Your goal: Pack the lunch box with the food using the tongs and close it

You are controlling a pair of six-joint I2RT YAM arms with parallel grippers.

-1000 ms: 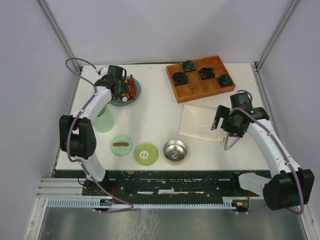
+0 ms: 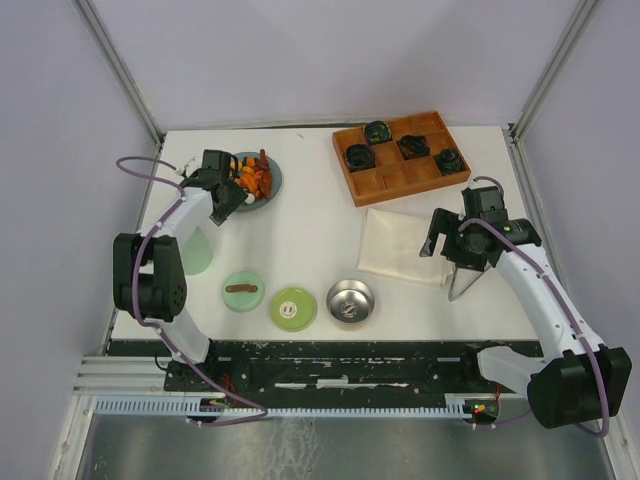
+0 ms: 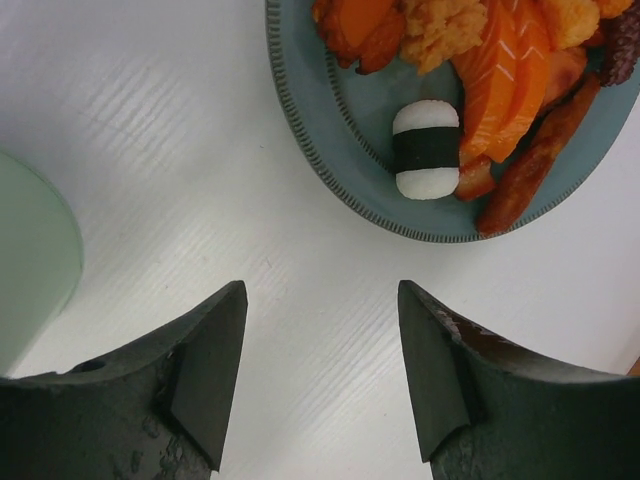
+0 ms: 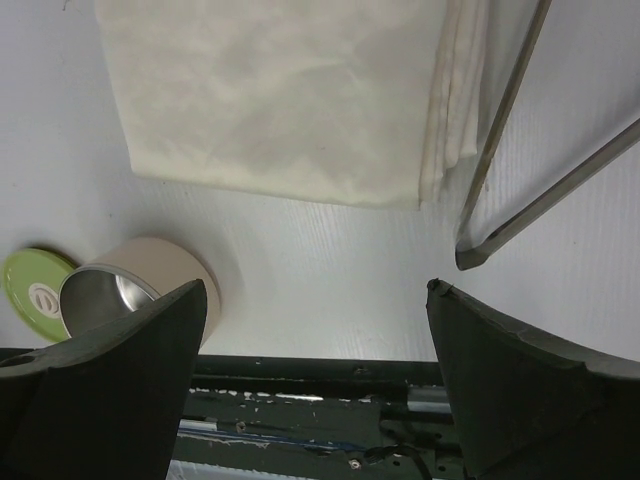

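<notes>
A blue-grey plate [image 3: 308,150] of food, with sushi slices, fried pieces, sausage and a rice roll [image 3: 426,150], sits at the back left. Just short of its front rim hangs my left gripper, fingers apart and empty. A pale green container [image 3: 30,250] is left of it. A steel lunch box [image 2: 350,295], a green lid [image 2: 294,308] and a small green dish [image 2: 243,302] with a brown item lie along the front. My right gripper is open and empty above the table near a folded cream cloth [image 4: 270,100].
A wooden compartment tray [image 2: 371,184] with several dark bowls stands at the back right. A metal stand [image 4: 545,195] lies beside the cloth. The table centre is clear.
My left gripper has drawn back from over the food plate, toward the left and front. The right arm has shifted slightly at most.
</notes>
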